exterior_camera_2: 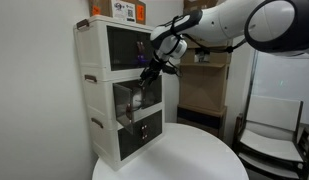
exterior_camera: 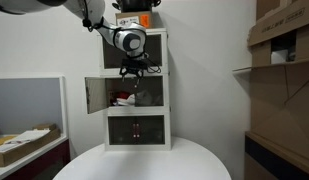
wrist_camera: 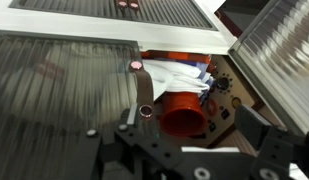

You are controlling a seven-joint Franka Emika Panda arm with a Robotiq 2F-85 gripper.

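Observation:
A white cabinet (exterior_camera: 166,112) with three tiers of ribbed, see-through doors stands against the wall. Its middle tier has the left door (exterior_camera: 96,94) swung open, while the right door (exterior_camera: 149,93) is closed. Above and in front of that tier hangs my gripper (exterior_camera: 140,71), open and empty. From the wrist view, a brown handle (wrist_camera: 144,93) on the closed door lies just ahead of my spread fingers; contact cannot be made out. Inside the open half are a red round container (wrist_camera: 182,114), white cloth (wrist_camera: 172,76) and patterned boxes.
Boxes (exterior_camera_2: 127,11) sit on top of the cabinet. The round white table (exterior_camera: 144,166) before it is bare. Large brown cardboard (exterior_camera: 282,85) stands at the right, and an open carton (exterior_camera: 24,145) lies on a side table at the left.

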